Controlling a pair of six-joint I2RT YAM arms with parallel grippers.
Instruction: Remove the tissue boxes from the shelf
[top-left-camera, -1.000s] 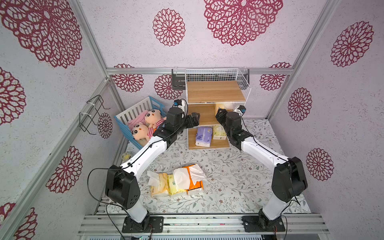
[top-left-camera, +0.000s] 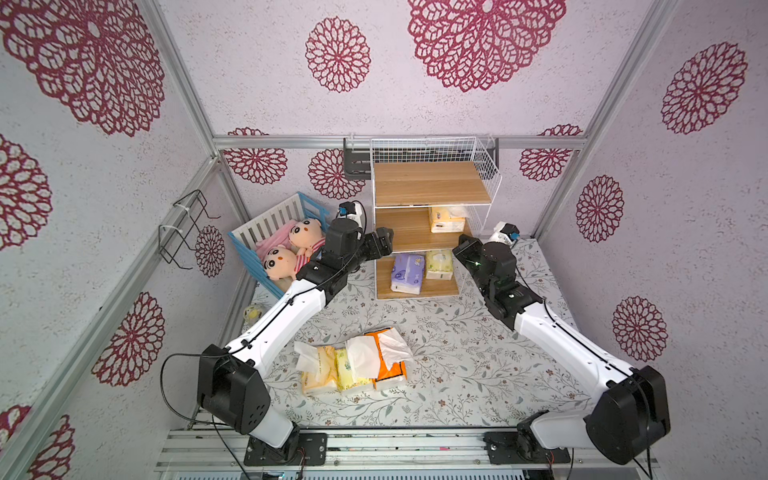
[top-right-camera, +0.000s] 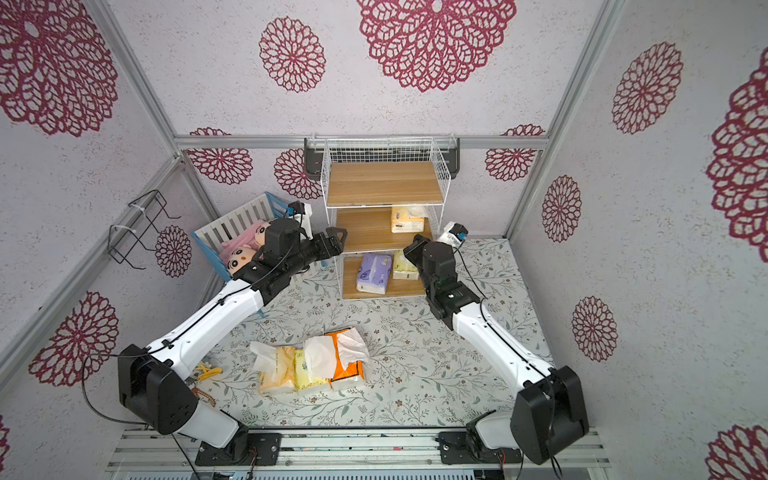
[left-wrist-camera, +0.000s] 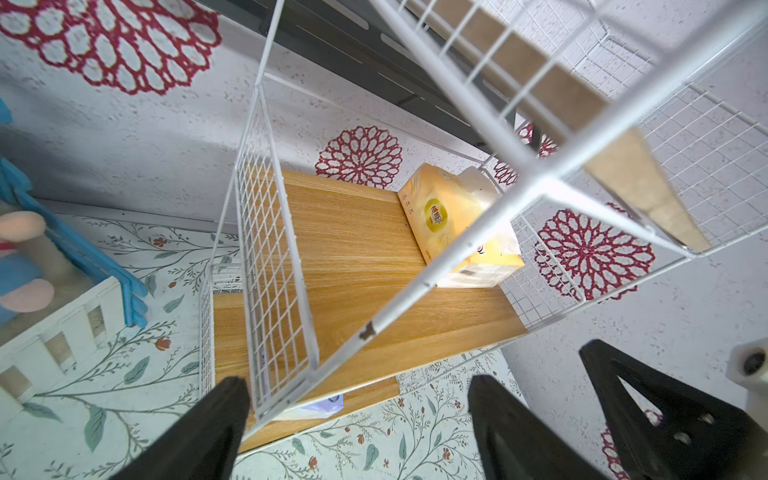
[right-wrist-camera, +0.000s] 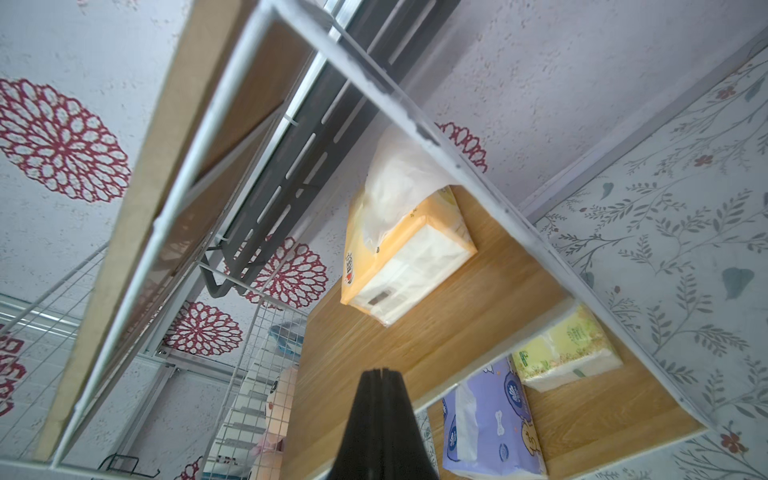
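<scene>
The white wire shelf with wooden boards stands at the back. On its middle board an orange tissue pack sits at the right, white tissue sticking out of its top. The bottom board bears a purple pack and a yellow-green pack. My right gripper is shut, with nothing between its fingers, in front of the shelf's right side and apart from the packs. At the shelf's left front, my left gripper stands open and empty. The top board is bare.
Several tissue packs lie side by side at the table's front left. A blue-and-white crib with dolls stands left of the shelf, behind my left arm. Between the packs and my right arm the table is clear.
The fingers of my right gripper closed without catching hold of the orange pack on the middle board. My right gripper has moved right, away from the orange pack, which shows more fully now. The left arm has shifted slightly to the left. The packs appear to stay in place.
</scene>
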